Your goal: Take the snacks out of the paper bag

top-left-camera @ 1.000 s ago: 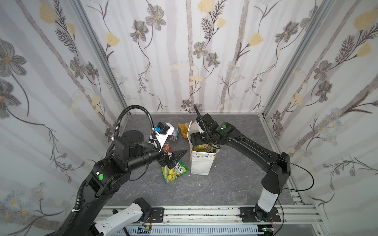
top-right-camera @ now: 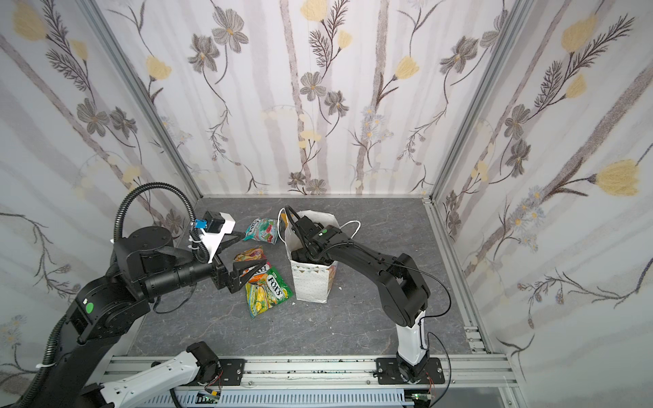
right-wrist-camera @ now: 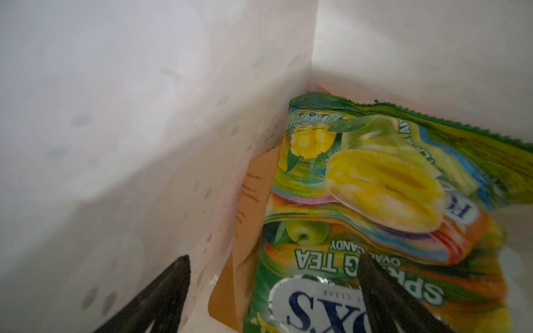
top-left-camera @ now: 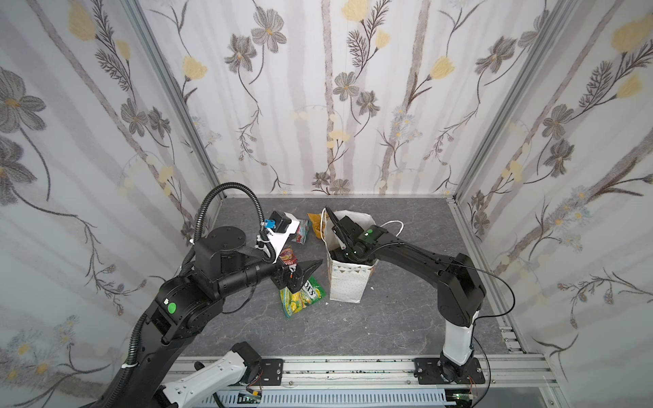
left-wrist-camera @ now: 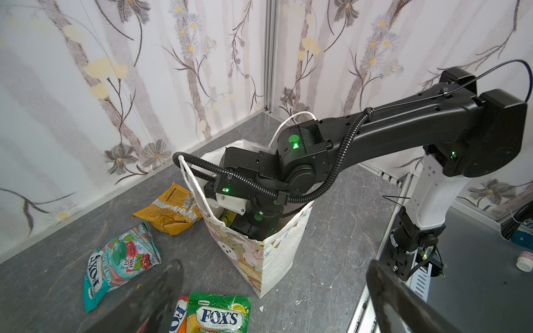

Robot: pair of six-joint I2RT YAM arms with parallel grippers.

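The white paper bag (top-left-camera: 350, 285) stands mid-table, my right arm reaching into it from the top. Inside, in the right wrist view, my open right gripper is over a green Fox's Spring Tea candy pack (right-wrist-camera: 383, 188); an orange item (right-wrist-camera: 249, 194) lies partly beneath it. My left gripper (top-right-camera: 241, 261) is open, left of the bag, above snack packs outside: a green Fox's pack (top-right-camera: 268, 292), a red-orange pack (top-left-camera: 287, 257), a teal Mint Fox's pack (left-wrist-camera: 122, 260) and a yellow pack (left-wrist-camera: 166, 208) behind.
The grey tabletop (top-left-camera: 415, 312) is clear to the right and in front of the bag. Patterned walls (top-left-camera: 340, 102) enclose the back and sides, with a metal rail (top-left-camera: 347, 360) along the front edge.
My right arm has moved forward-left and lower, its gripper sinking deeper into the bag and hiding the contents in the top left view. The left arm is still.
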